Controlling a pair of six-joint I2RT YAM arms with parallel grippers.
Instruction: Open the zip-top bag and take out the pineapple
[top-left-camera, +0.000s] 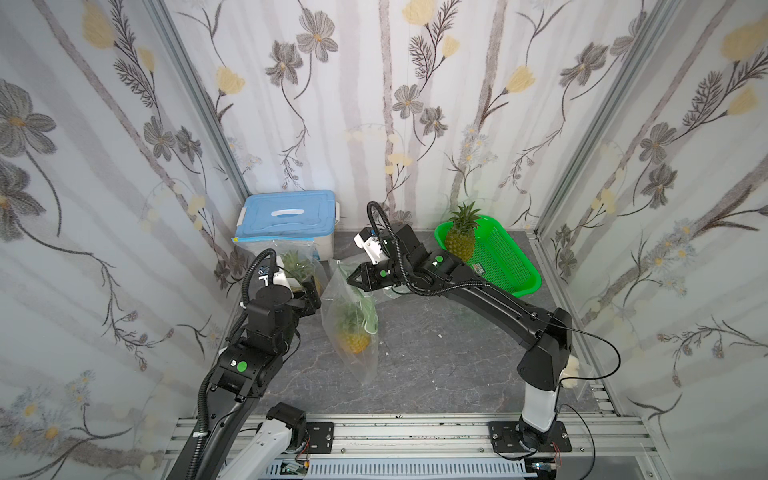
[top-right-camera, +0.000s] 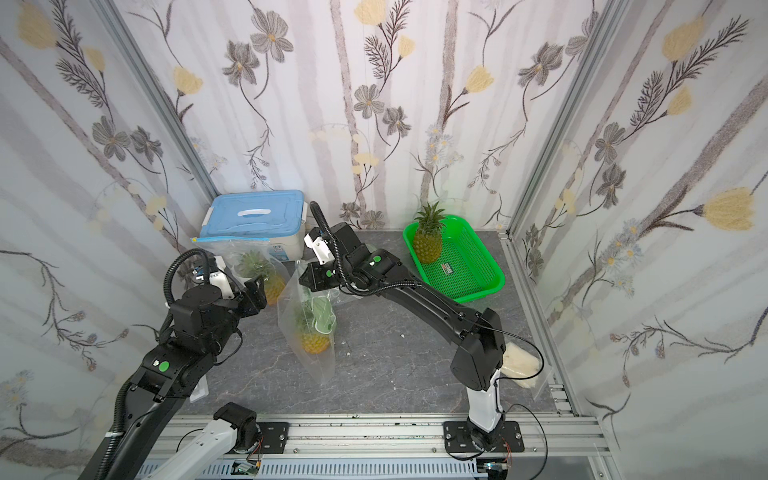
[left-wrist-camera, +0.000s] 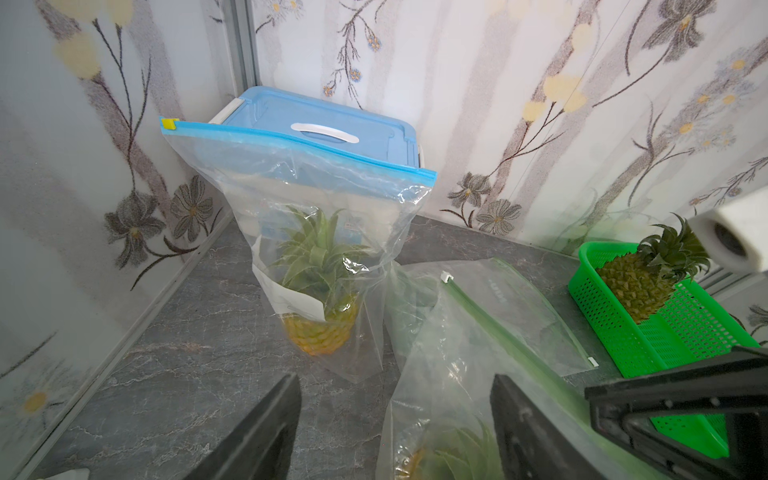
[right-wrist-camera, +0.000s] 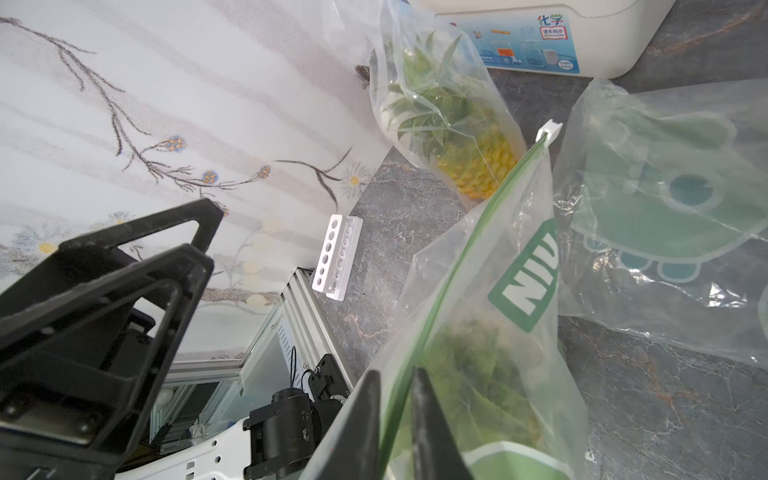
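Note:
A clear zip bag (right-wrist-camera: 512, 368) with a green zip strip (left-wrist-camera: 512, 340) and a white slider (right-wrist-camera: 549, 132) stands at the table's middle. A pineapple (top-left-camera: 353, 336) is inside it. At the bag's top edge, my right gripper has its fingers narrowly parted, one on each side of the green strip; a firm grip cannot be made out. My left gripper stands wide open left of this bag, with nothing held. Behind it is a second bag (left-wrist-camera: 232, 160) with a blue zip, holding another pineapple (left-wrist-camera: 324, 320).
An empty-looking clear bag (right-wrist-camera: 672, 232) lies flat behind the middle bag. A blue-lidded box (top-left-camera: 288, 212) stands at the back left. On the right, a green basket (top-left-camera: 524, 284) holds an unbagged pineapple (top-left-camera: 461, 240). The front right tabletop has a pale object on it.

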